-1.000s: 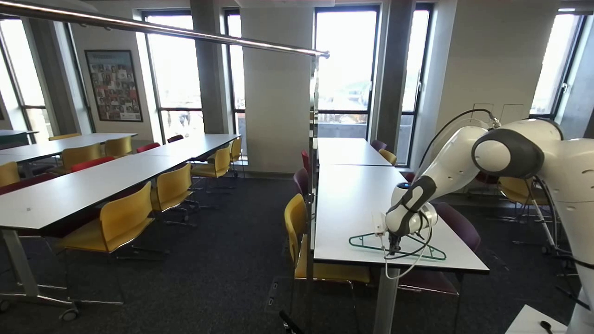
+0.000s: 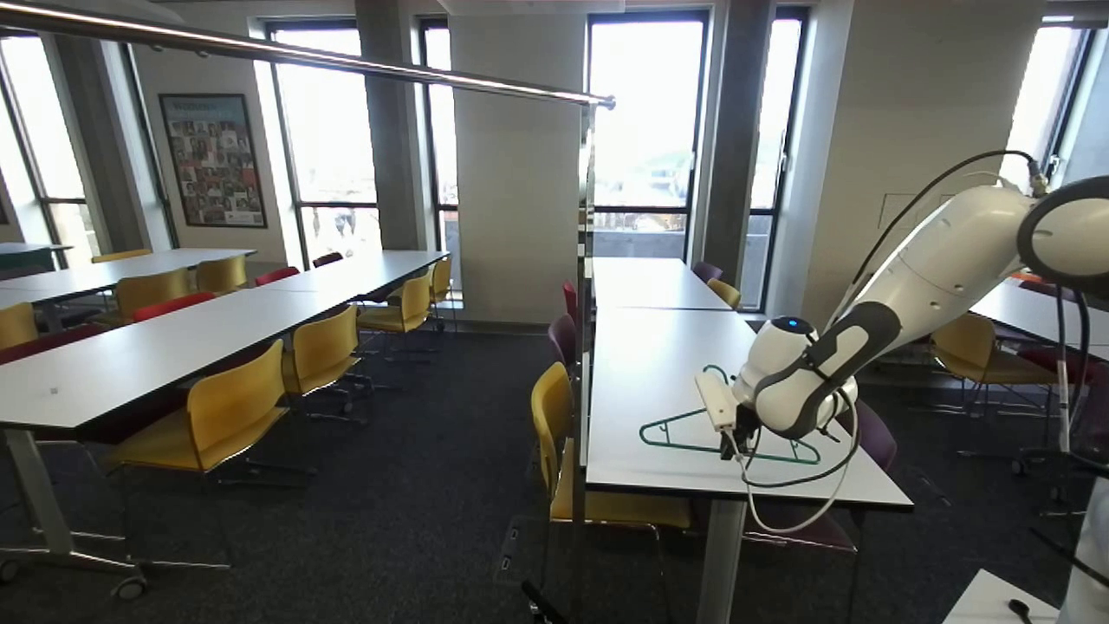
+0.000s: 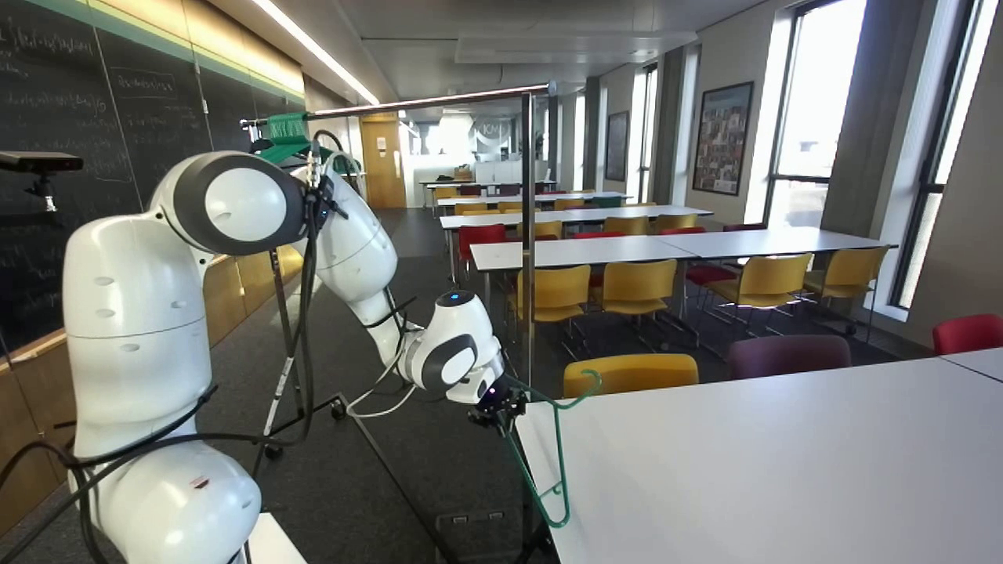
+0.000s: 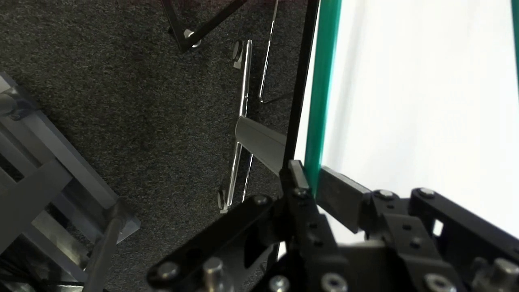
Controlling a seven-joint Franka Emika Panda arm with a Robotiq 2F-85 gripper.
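Observation:
A green hanger (image 2: 677,446) shows near the front end of the white table (image 2: 665,354), with my gripper (image 2: 729,445) shut on its long bottom bar. In the wrist view the green bar (image 4: 322,92) runs between the two fingers of the gripper, close along the table's dark edge. From the other side, the hanger (image 3: 561,451) is tilted up, its hook pointing over the table, and the gripper (image 3: 508,399) has it at the table's edge. Whether the hanger's lower corner touches the tabletop I cannot tell.
A metal rack with a horizontal rail (image 3: 432,103) stands beside the table, more green hangers (image 3: 287,136) at its far end. Its upright post (image 2: 585,281) is left of the table. Yellow chairs (image 2: 551,416) are tucked close by. The tabletop beyond is clear.
The hanger, flat-looking on the table before, has been lifted and tilted so its hook stands up. My gripper has risen slightly with it, and the arm has changed its posture.

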